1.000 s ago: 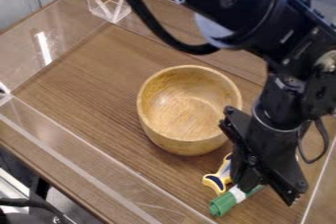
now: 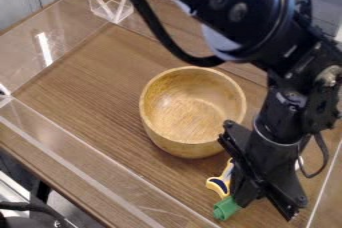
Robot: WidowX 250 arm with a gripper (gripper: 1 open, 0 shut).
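My black gripper (image 2: 261,187) is low at the right front of the wooden surface, over a small green object (image 2: 226,208) and a yellow-and-white object (image 2: 218,183). The fingers look close together; whether anything is between them is hidden by the gripper body. A round wooden bowl (image 2: 193,110) sits just behind and left of these objects.
The wooden table (image 2: 94,122) is mostly clear to the left, bordered by clear plastic edging. A black cable arches over the back of the scene, and black hardware is at the bottom left corner.
The gripper has shifted slightly, with its lower part now covering more of the green object. The bowl has stayed in place.
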